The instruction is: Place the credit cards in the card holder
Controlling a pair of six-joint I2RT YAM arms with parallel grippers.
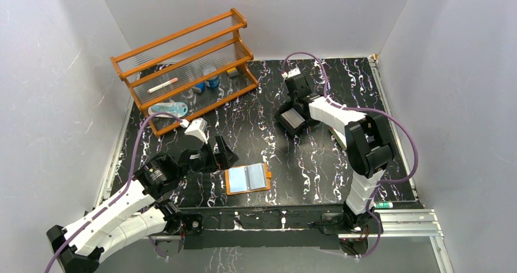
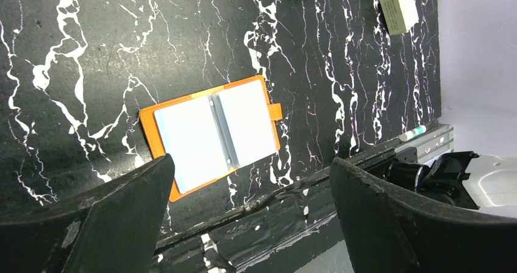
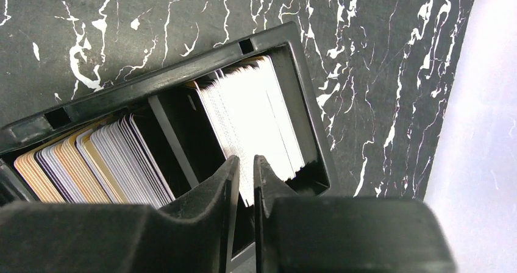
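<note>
The open orange card holder [image 1: 238,180] with clear sleeves lies at the front middle; in the left wrist view it [image 2: 189,142] sits between the fingers of my left gripper, which is open and empty above it. Toward the back right is a black card box [image 1: 282,117], partly under the right arm. In the right wrist view it holds a row of coloured cards [image 3: 97,163] and a row of white cards [image 3: 250,120]. My right gripper is over the white cards, fingertips close together; whether a card is between them I cannot tell.
A wooden rack [image 1: 183,90] with small items fills the back left. A pale box [image 2: 395,5] lies right of the card box, under the right arm. A green-capped tube [image 1: 383,205] is on the front right edge. The table's middle is clear.
</note>
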